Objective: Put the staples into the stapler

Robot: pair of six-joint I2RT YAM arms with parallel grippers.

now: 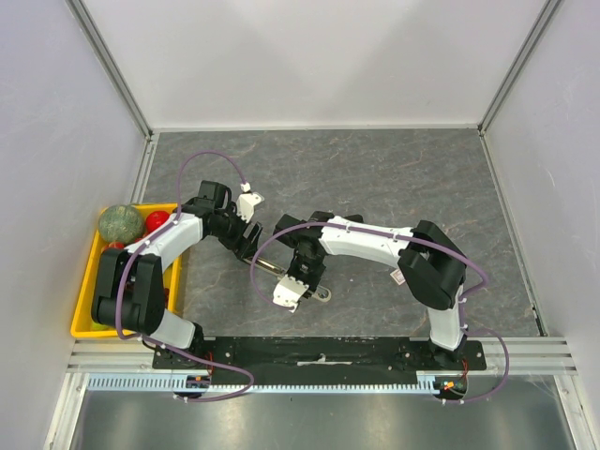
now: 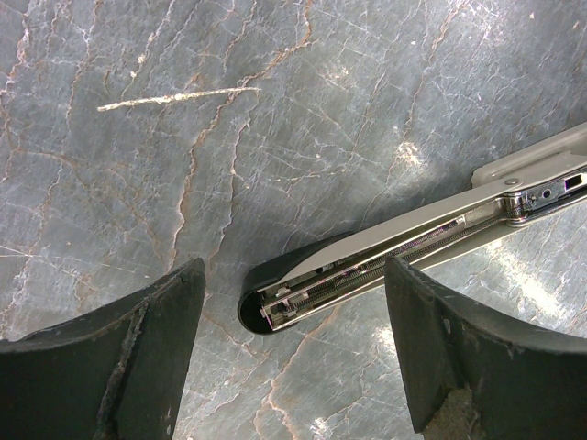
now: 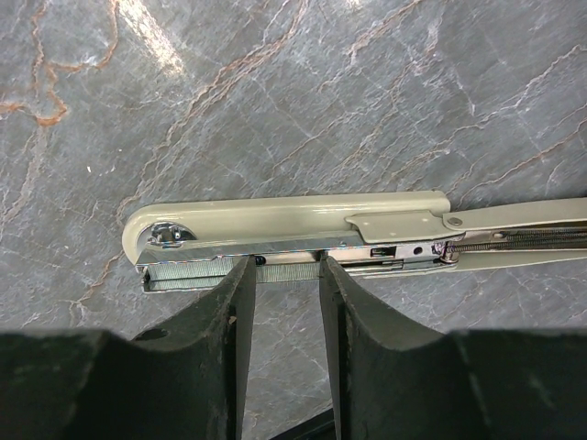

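The cream stapler lies opened out on the grey table. Its long arm stretches toward my open left gripper, whose fingers straddle its dark end with nothing clearly held. In the right wrist view a strip of staples lies along the metal channel. My right gripper is over that channel, part open, its fingertips at the strip; whether they grip anything I cannot tell. The top view shows both arms over the stapler, hiding much of it.
A small pale card or box lies just to the left of the right arm's elbow. A yellow crate with produce stands at the left edge. The back and right of the table are mostly clear; white walls surround it.
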